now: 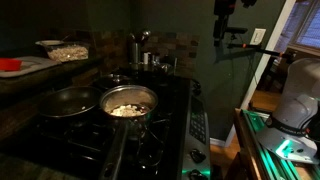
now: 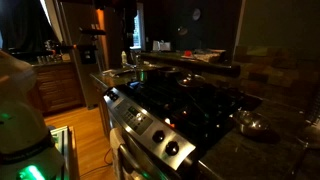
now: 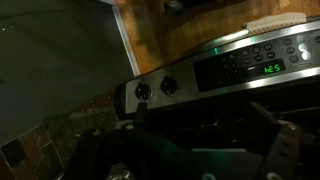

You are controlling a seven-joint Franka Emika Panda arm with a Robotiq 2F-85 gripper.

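Observation:
My gripper is open in the wrist view, its dark fingers apart at the bottom and nothing seen between them. Beyond it lies the stove's control panel (image 3: 225,75), with knobs and a lit green display. From the first exterior view, the gripper (image 1: 229,40) hangs high at the upper right, well above the stove and clear of the pans. A pan holding pale pieces of food (image 1: 128,106) rests on the stove, its handle toward the camera. Left of it is a dark frying pan (image 1: 70,101), seemingly empty.
Utensils (image 1: 142,42) stand at the back of the counter. A raised ledge (image 1: 40,72) on the left carries a basket of pale items (image 1: 66,53) and a red object (image 1: 10,64). In the second exterior view, a metal bowl or pot (image 2: 250,124) sits at the right.

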